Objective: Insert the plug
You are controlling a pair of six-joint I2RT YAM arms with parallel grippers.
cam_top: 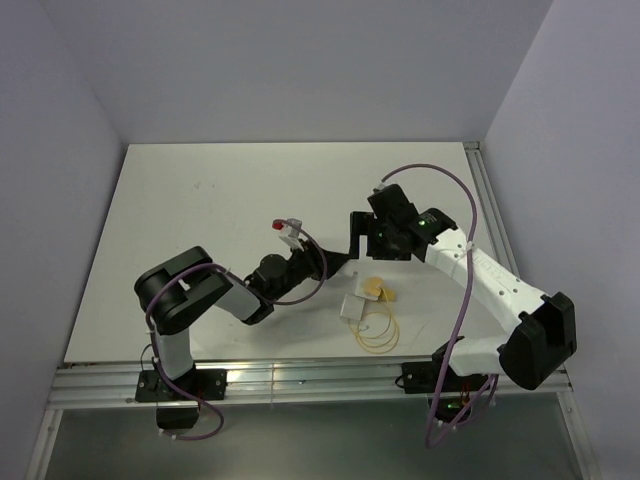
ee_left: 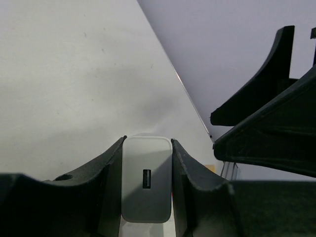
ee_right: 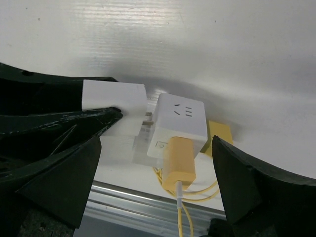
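A white plug is clamped in my left gripper [cam_top: 347,258]; its face, with a dark slot, fills the space between the fingers in the left wrist view. Metal prongs [ee_right: 147,122] stick out of it towards the left side of the white socket cube [ee_right: 170,131], very close to it. Whether they touch the cube is unclear. A yellow-orange plug [ee_right: 180,160] with a cable sits in the cube, and a yellow block [ee_right: 219,136] is at its right side. My right gripper is open, its fingers appearing either side of the cube with nothing held.
Loops of yellow cable [cam_top: 378,345] lie on the table in front of the cube, beside a pale block [cam_top: 352,307]. A metal rail [cam_top: 300,375] runs along the front edge. The table's back and left are clear.
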